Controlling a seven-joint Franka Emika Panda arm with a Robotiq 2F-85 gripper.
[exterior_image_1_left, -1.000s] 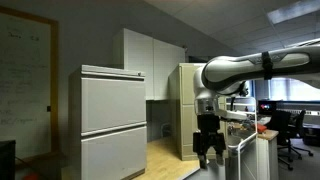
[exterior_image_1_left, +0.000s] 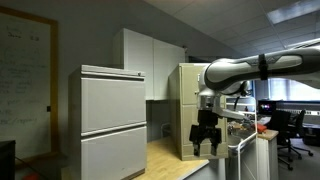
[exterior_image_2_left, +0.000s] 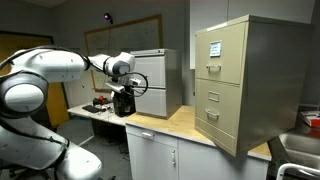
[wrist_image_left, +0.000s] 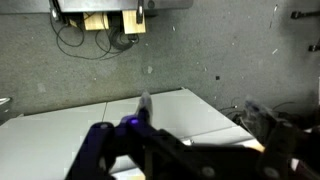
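My gripper (exterior_image_1_left: 206, 150) hangs open, pointing down, in front of the wooden counter in exterior view 1. Between its fingers nothing shows. A light grey two-drawer cabinet (exterior_image_1_left: 112, 115) stands to the left, its drawers closed. Behind the gripper is a beige file cabinet (exterior_image_1_left: 190, 90), seen larger at the right in exterior view 2, with its drawer fronts (exterior_image_2_left: 213, 95) closed. In the wrist view the fingers (wrist_image_left: 145, 106) are blurred above a white surface (wrist_image_left: 185, 115) and the grey floor (wrist_image_left: 180, 50).
The wooden counter (exterior_image_2_left: 183, 123) has free room between the cabinets. Below it are white base cupboards (exterior_image_2_left: 150, 155). Cables (wrist_image_left: 110, 42) lie on the floor under a bench edge at the top of the wrist view. Office chairs (exterior_image_1_left: 290, 135) stand at the far right.
In the last second my gripper has turned, so both fingers now show apart in exterior view 1, and it sits slightly higher. The cabinets have not moved.
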